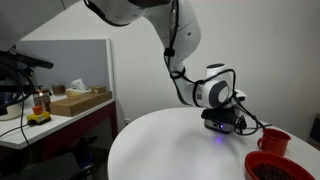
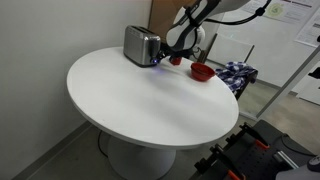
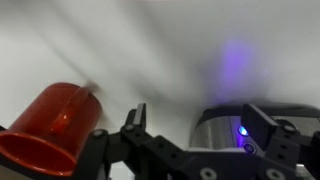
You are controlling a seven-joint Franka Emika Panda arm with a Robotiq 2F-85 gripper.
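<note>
My gripper is open in the wrist view, its two black fingers spread wide apart. A silver and black toaster (image 3: 212, 130) shows close behind the right finger, and no object is visibly gripped. In exterior view 2 the toaster (image 2: 142, 46) stands upright at the far side of the white table, with the arm's end right beside it. From exterior view 1, the arm hides most of the toaster, so contact between them cannot be judged. A red mug (image 3: 50, 125) lies to the left of the fingers in the wrist view.
The red mug (image 1: 273, 141) stands near a red bowl (image 1: 247, 170) with dark contents at the table's right side. The bowl (image 2: 202, 73) is close to the arm. Much of the white table (image 2: 150, 98) is bare.
</note>
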